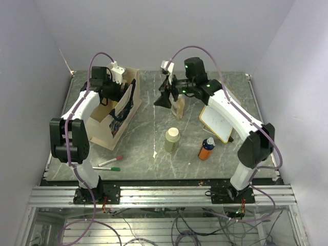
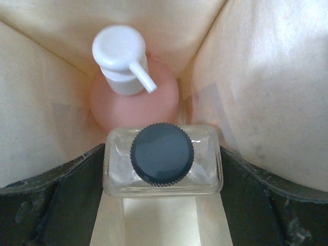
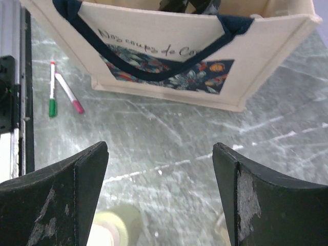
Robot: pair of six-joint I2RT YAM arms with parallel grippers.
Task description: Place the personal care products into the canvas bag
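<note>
The cream canvas bag stands at the left, with my left gripper down inside it. In the left wrist view a clear bottle with a dark cap lies between the fingers of that open gripper. Behind it in the bag is a pink bottle with a white pump. My right gripper hangs part open right of the bag, nothing between its fingers. On the table are an olive bottle with white lid and an orange bottle.
A whiteboard and a beige object lie at the right, partly under my right arm. Two markers lie at the front left. The table's middle is fairly clear.
</note>
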